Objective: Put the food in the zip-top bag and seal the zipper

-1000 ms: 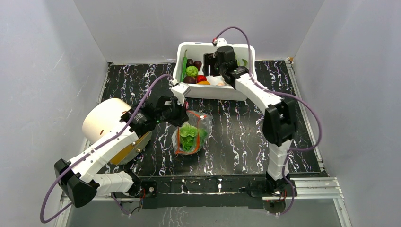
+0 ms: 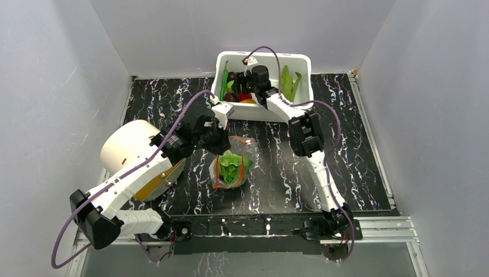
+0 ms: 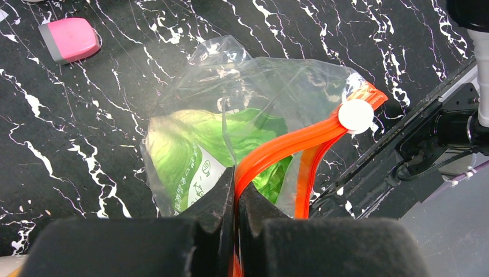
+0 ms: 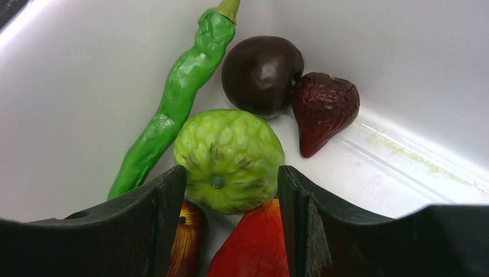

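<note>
The clear zip top bag [image 2: 248,151] with orange zipper edges lies on the table, mouth spread, holding a leafy green lettuce [image 3: 196,144]. My left gripper is shut on one orange zipper edge [image 3: 288,143], and a white slider [image 3: 356,116] sits toward that strip's far end. Inside the white bin my right gripper stands part open. Between and just beyond its fingertips is a bumpy green round fruit [image 4: 228,144]; I cannot tell whether they touch it. A red pepper [image 4: 254,245] lies below the fruit.
The white bin [image 2: 271,113] also holds a green chili [image 4: 179,95], a dark round fruit [image 4: 262,75], a dark red fig-like piece [image 4: 324,109] and green pods [image 2: 288,83]. A pink object [image 3: 70,39] lies near the bag. Table space on the right is clear.
My right gripper has moved left and lower inside the bin, coming over the green fruit. The left arm and bag have barely shifted.
</note>
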